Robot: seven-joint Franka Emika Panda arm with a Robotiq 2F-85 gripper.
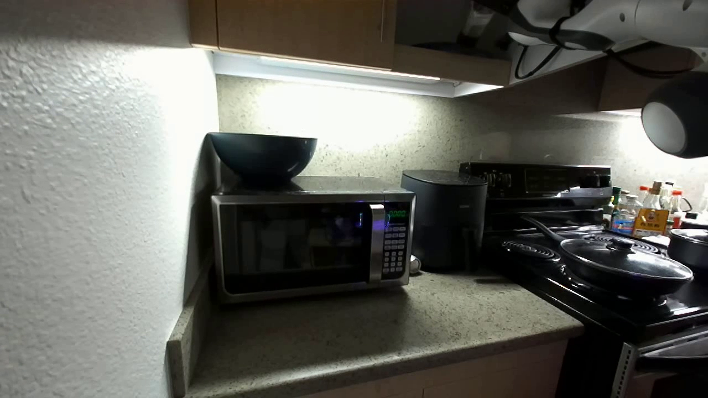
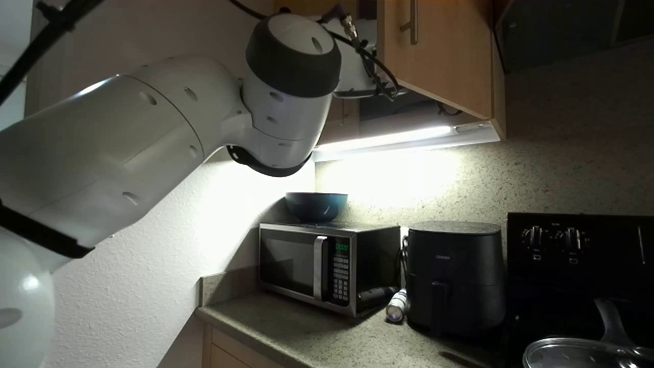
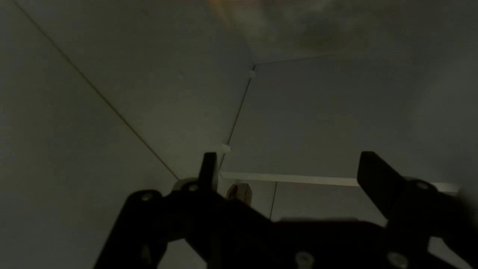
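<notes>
My gripper is open inside the dim upper cabinet, its black fingers (image 3: 207,172) spread wide with nothing between them. A pale shelf (image 3: 322,130) crosses the wrist view beyond the fingertips. Below that shelf's edge, partly hidden by the gripper, is a small brown object (image 3: 244,192) too dark to identify. In exterior view 1 the open cabinet (image 1: 431,23) holds a blurred pale shape and a dark, flat thing; neither can be made out. The arm (image 2: 288,116) reaches up into the cabinet in exterior view 2, where the gripper itself is hidden.
An open cabinet door (image 2: 447,55) stands to the arm's right. Below are a microwave (image 1: 298,245) with a dark bowl (image 1: 262,158) on top, an air fryer (image 2: 453,276), a flashlight (image 2: 396,305) and a stove with a lidded pan (image 1: 624,265). The front counter (image 1: 371,331) is clear.
</notes>
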